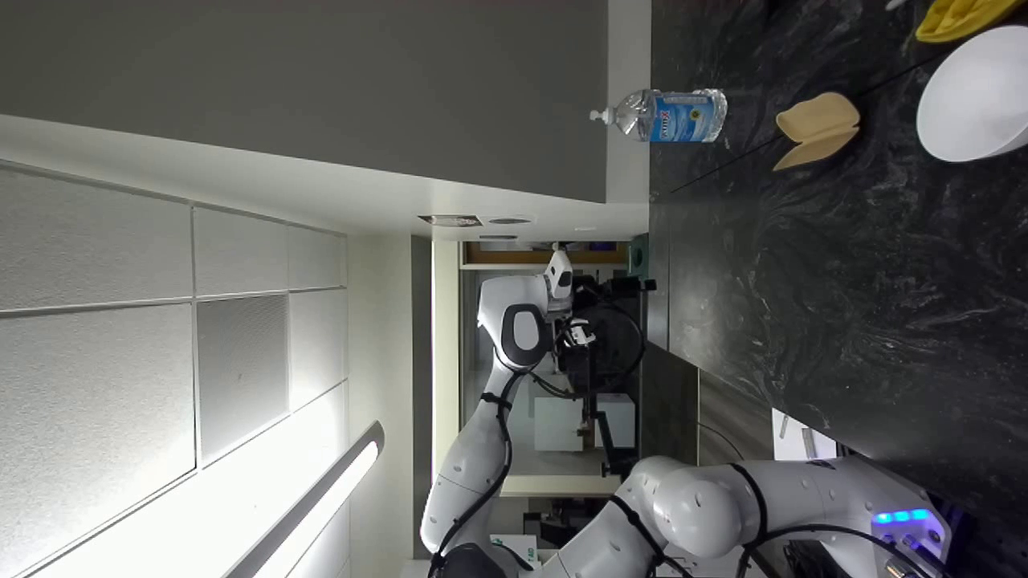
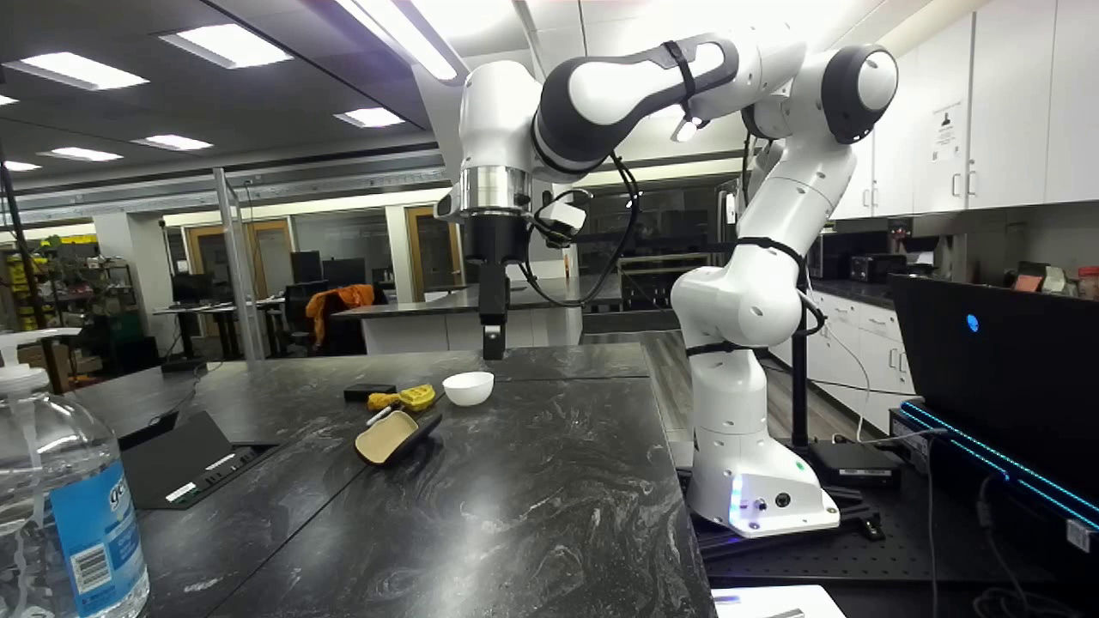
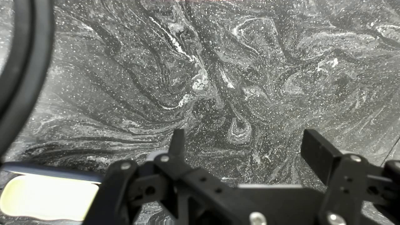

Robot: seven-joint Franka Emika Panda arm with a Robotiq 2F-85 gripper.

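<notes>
In the wrist view my gripper stands open, its two black fingers wide apart with only bare dark countertop beneath. Exterior view 2 shows the gripper (image 2: 494, 340) pointing down above the counter, close to the white bowl (image 2: 469, 388) in that picture. A tan-lined, dark-backed open case (image 2: 383, 439) lies on the counter; part of it, a pale panel (image 3: 48, 197), shows at the lower left of the wrist view. Beyond it rests a yellow object (image 2: 416, 397). Exterior view 1 also has the white bowl (image 1: 975, 96) and the tan case (image 1: 819, 130).
A clear pump bottle with a blue label (image 2: 98, 525) stands at the counter's near left. Behind it is a dark tablet-like device (image 2: 177, 458). A small black box (image 2: 368, 392) sits by the yellow object. The counter's right (image 2: 536, 494) is clear.
</notes>
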